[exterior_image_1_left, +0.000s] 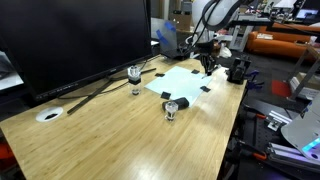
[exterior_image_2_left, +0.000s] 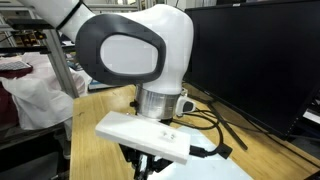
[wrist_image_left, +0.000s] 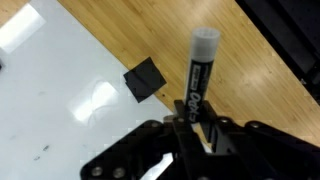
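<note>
A marker (wrist_image_left: 201, 75) with a white end and a black lettered barrel stands out from my gripper in the wrist view. The dark fingers are shut on its lower part. Below and to the left lies a white sheet (wrist_image_left: 85, 100) with a black square (wrist_image_left: 145, 79) at its edge, apart from the marker. From the first exterior view, the gripper (exterior_image_1_left: 209, 68) is over the right part of the white sheet (exterior_image_1_left: 182, 82); the marker is too small to make out there. In the second exterior view the white hand covers much of the gripper (exterior_image_2_left: 145, 160).
A black eraser-like object (exterior_image_1_left: 176, 103) lies at the sheet's front edge. One cup (exterior_image_1_left: 171, 111) stands in front of it, another (exterior_image_1_left: 134, 76) to the left. A big monitor (exterior_image_1_left: 80, 50) lines the back. The table's left half (exterior_image_1_left: 80, 140) is mostly bare.
</note>
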